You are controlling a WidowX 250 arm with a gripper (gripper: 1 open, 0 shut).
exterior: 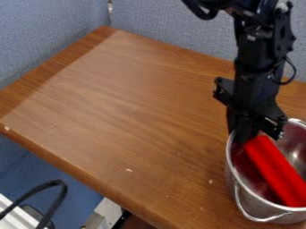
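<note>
My black gripper (pixel 249 127) reaches down from the top right into the far-left part of a metal pot (pixel 245 197) at the right edge of the table. A long red object (pixel 277 169) lies tilted in the pot, its upper end by my fingertips. Whether the fingers are shut or touch it is hard to tell, as the tips are dark and partly behind the rim.
The wooden table is clear across the middle and left. Blue-grey walls border it at back and left. A black cable and white item lie below at bottom left.
</note>
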